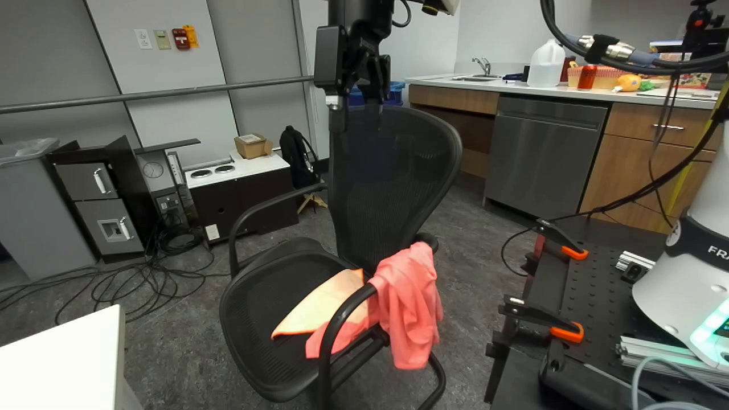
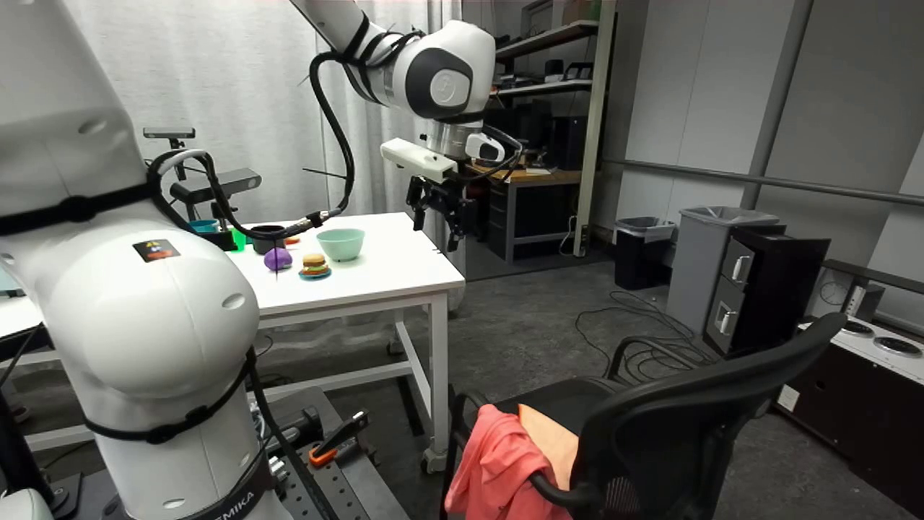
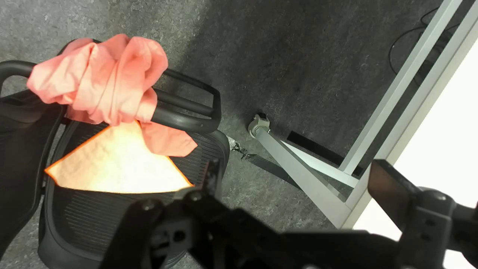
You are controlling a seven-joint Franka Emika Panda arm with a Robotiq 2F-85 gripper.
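Note:
My gripper [image 2: 435,230] hangs in the air above the floor, beyond the end of the white table. In the wrist view its fingers [image 3: 391,190] stand wide apart, with only floor and a table leg seen between them; it is open and empty. A pink cloth [image 1: 410,300] is draped over one armrest of the black office chair [image 1: 273,273], part of it resting on the seat. Beside it on the seat lies a pale orange cloth [image 3: 116,163] with a bright orange edge, partly overlapped by the pink one. Both cloths are well below the gripper.
On the white table [image 2: 390,277] sit a mint bowl [image 2: 341,244], a toy burger [image 2: 314,263] and a purple object [image 2: 278,259]. The chair's tall backrest [image 1: 400,177] rises beside the seat. Cables [image 1: 154,277] lie on the floor near a grey bin [image 1: 41,205].

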